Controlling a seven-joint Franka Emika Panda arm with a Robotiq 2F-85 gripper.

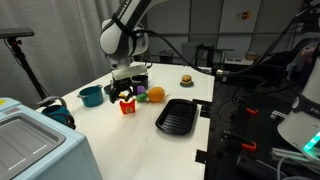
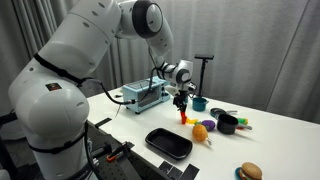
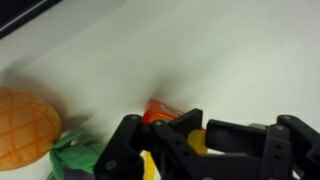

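Observation:
Low over the white table, my gripper (image 1: pixel 127 95) hangs close to a small red object (image 1: pixel 128 107). In the second exterior view, the gripper (image 2: pixel 180 105) is right above the red object (image 2: pixel 183 117). The wrist view shows the gripper shut, its black fingers partly covering the red object (image 3: pixel 160 111). A yellow patch (image 3: pixel 197 140) shows close to the fingertips; I cannot tell what it belongs to. Nothing can clearly be seen held.
An orange fruit-like object (image 1: pixel 156 94) lies to the side, with a purple one (image 2: pixel 207 125) beyond it. A black tray (image 1: pixel 178 118), a teal pot (image 1: pixel 92 96), a dark pan (image 2: pixel 228 123), a toy burger (image 2: pixel 250 171) and a toaster oven (image 2: pixel 146 95) surround the workspace.

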